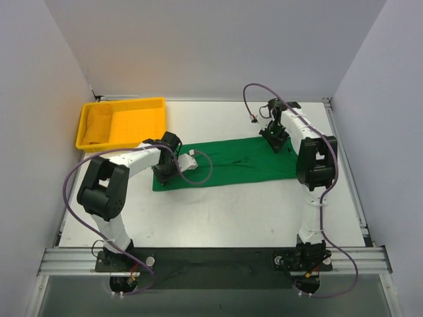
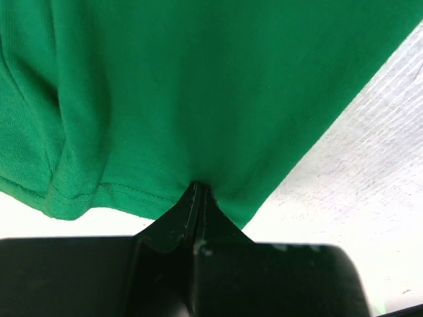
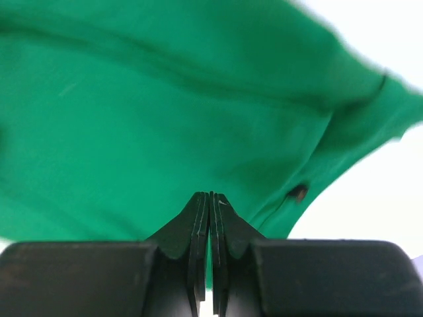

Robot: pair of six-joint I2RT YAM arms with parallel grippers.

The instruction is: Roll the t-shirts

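Observation:
A green T-shirt lies spread flat and long across the white table. At its left end my left gripper is down on the cloth; in the left wrist view its closed fingertips press at the fabric near a corner, beside a hem and a soft fold. My right gripper is over the shirt's right end, near the back edge. In the right wrist view its fingers are shut above blurred green cloth, with nothing clearly visible between them.
A yellow bin with a folded yellow cloth in it stands at the back left, close behind the left arm. The front half of the table is bare. Cables loop over both arms.

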